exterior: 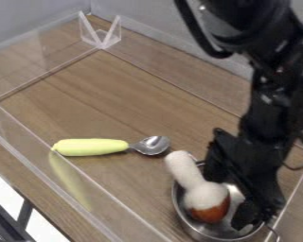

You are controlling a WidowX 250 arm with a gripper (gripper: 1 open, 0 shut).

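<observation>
A steel pot (197, 227) sits at the lower right of the camera view. In it leans a white object with an orange-brown rounded end (197, 189), its narrow end tilted up to the upper left. My black gripper (227, 189) is open, down in the pot at the right of that object and close to it; it hides much of the pot. A spoon with a pale yellow-green handle (91, 146) lies left of the pot, its metal head pointing right.
Clear plastic walls (103, 203) border the wooden surface (103, 104). A clear bracket-like piece (99, 33) stands at the back left. Apart from the spoon, the middle and left of the surface are free.
</observation>
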